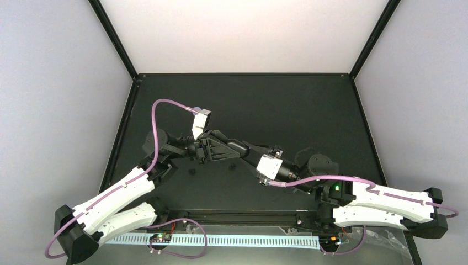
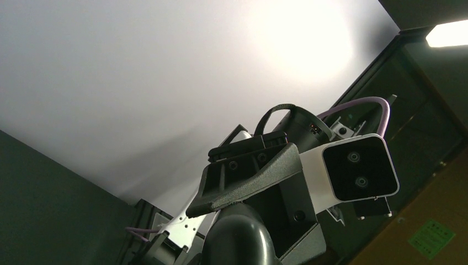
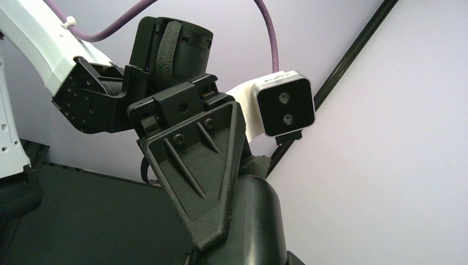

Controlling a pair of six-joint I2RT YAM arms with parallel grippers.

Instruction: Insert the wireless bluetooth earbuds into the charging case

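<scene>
A glossy black, rounded body, seemingly the charging case [image 1: 238, 146], is held above the table between my two grippers. My left gripper [image 1: 230, 150] is shut on one end of it from the left, and my right gripper [image 1: 251, 155] is shut on the other end. In the left wrist view the case [image 2: 237, 237] passes between the right gripper's ribbed fingers [image 2: 251, 179]. Likewise, the right wrist view shows the case [image 3: 262, 218] reaching between the left gripper's fingers [image 3: 193, 171]. No earbud can be made out, and the body's opening is hidden.
The black table [image 1: 248, 99] is bare toward the back but for a small, rounded lavender object, partly hidden by the left wrist camera. Two small dark spots, one a round dark spot [image 1: 191, 171], show below the arms; I cannot tell what they are. Purple cables [image 1: 154, 130] loop from both arms. Pale walls enclose the area.
</scene>
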